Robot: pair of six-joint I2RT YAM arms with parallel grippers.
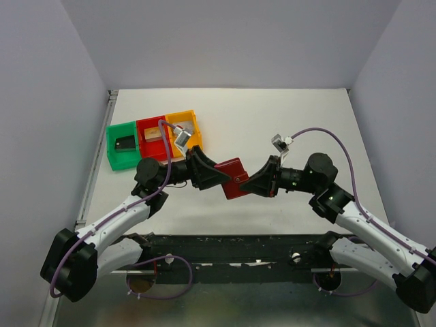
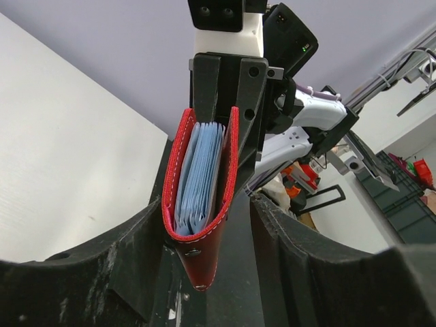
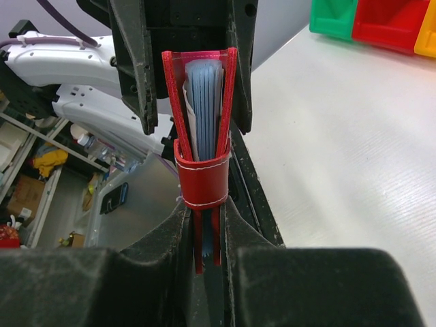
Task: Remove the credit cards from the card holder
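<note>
The red card holder [image 1: 233, 170] is held in the air between both grippers over the table's front middle. My right gripper [image 1: 245, 182] is shut on it; in the right wrist view its fingers pinch the lower part of the holder [image 3: 201, 177]. A stack of pale cards [image 2: 201, 174] shows in the open end, seen in the left wrist view. My left gripper is part open, its fingers either side of the holder's top end, close to the cards; whether they touch is unclear.
Green [image 1: 122, 158], red [image 1: 151, 150] and yellow [image 1: 193, 143] bins with small items stand at the back left. The rest of the white table [image 1: 272, 116] is clear, with grey walls around it and a dark front edge.
</note>
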